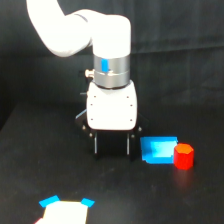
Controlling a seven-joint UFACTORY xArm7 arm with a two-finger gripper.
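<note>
My gripper (112, 150) hangs left of the blue flat piece (156, 148), its two thin fingers well apart. Nothing shows between them, so it stands open. A red hexagonal block (183, 156) sits at the right front corner of the blue piece, overlapping it in the view. Whether the two touch is unclear. At the lower left, a pale cream block (65, 213) is cut off by the bottom edge, with small blue corners (49, 201) showing behind it.
The dark table (110, 185) looks bare in the middle. A dark curtain-like backdrop (175, 60) fills the rear. A small red patch lies near the cream block's left side.
</note>
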